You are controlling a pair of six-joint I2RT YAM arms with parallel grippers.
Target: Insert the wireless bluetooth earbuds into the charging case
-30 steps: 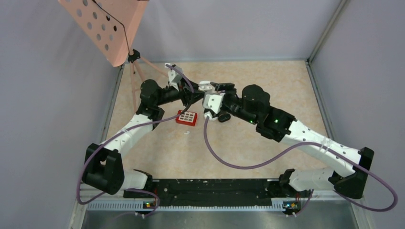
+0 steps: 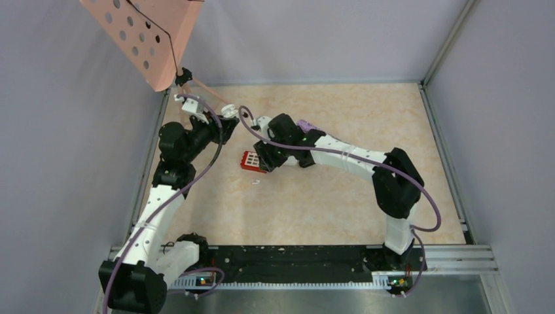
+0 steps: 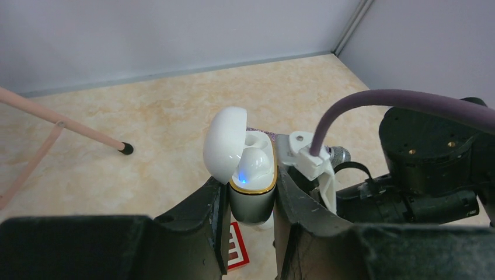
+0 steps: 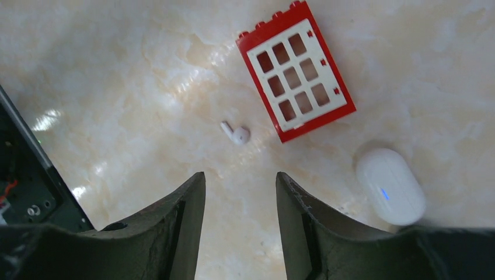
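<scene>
My left gripper is shut on the white charging case (image 3: 225, 143), held upright with its lid open and a blue light showing inside, above the table at the left. My right gripper points down over the table with its fingers apart and nothing between them. Below it a small white earbud (image 4: 239, 134) lies loose beside a red and white grid block (image 4: 303, 87). A white rounded object (image 4: 390, 185) with a blue mark lies at the right of my right wrist view.
A pink tripod stand (image 2: 199, 85) stands at the back left. Purple and dark objects (image 2: 307, 125) lie behind the right arm. The table's front part (image 2: 294, 209) is clear.
My left gripper has drawn back to the left with the case. My right gripper has moved away from it, leftward and down over the red block.
</scene>
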